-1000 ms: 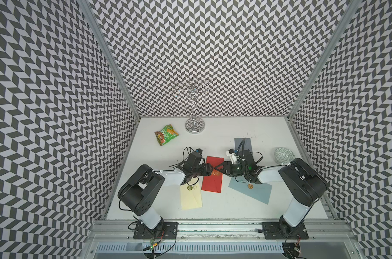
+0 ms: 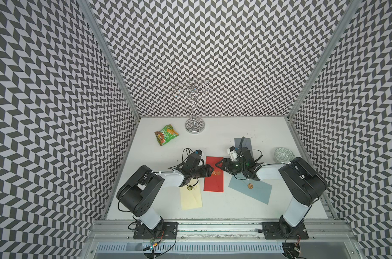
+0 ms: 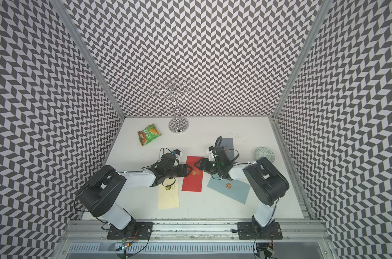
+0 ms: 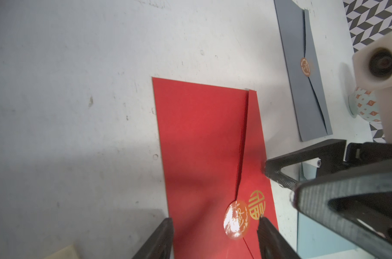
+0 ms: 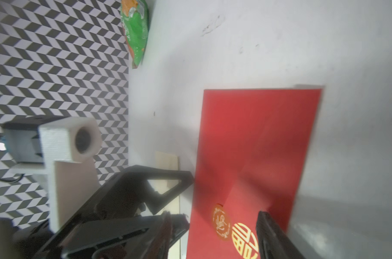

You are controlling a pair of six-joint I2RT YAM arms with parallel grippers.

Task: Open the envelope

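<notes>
A red envelope (image 2: pixel 213 183) lies flat in the middle of the table, with a round seal (image 4: pixel 235 220) on its seam and a gold character beside it. Low over the envelope's left side is my left gripper, its fingertips parted, with nothing clearly held. My right gripper faces it from the right, low over the envelope, fingertips also apart around the seal area as seen in the right wrist view. The two grippers are very close to each other.
A yellow envelope (image 2: pixel 191 199), a blue envelope (image 2: pixel 254 194) and a grey envelope (image 4: pixel 303 95) lie around the red one. A green snack bag (image 2: pixel 166 134), a metal stand (image 2: pixel 195 126) and a patterned round object (image 2: pixel 284 155) stand farther back. The back table is mostly clear.
The red envelope has shifted slightly to the right at its near end. My right gripper moved slightly. The left arm has barely moved.
</notes>
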